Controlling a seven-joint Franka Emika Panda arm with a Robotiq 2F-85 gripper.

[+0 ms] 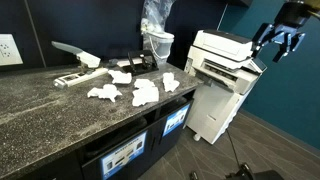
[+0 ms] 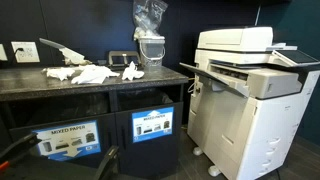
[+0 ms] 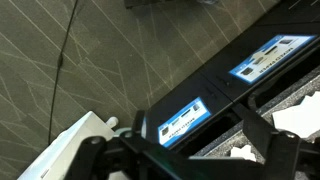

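Note:
The crumpled white papers [image 1: 145,91] on the dark speckled counter [image 1: 45,122] are the nearest loose items. In exterior view 1 my gripper [image 1: 277,46] hangs high at the upper right, in front of the printer and well away from the counter. Its fingers look spread apart, with nothing visible between them. The wrist view looks down on the floor, with dark gripper parts along the bottom edge. White papers [image 3: 299,116] show at the right of that view.
A paper cutter [image 2: 62,52], a small dark box [image 2: 124,59] and a clear bucket [image 2: 152,50] stand on the counter. Below are labelled bins, one with a mixed-paper sign [image 2: 68,141]. A large white printer [image 2: 238,105] stands to the right. A cable [image 3: 62,55] crosses the floor.

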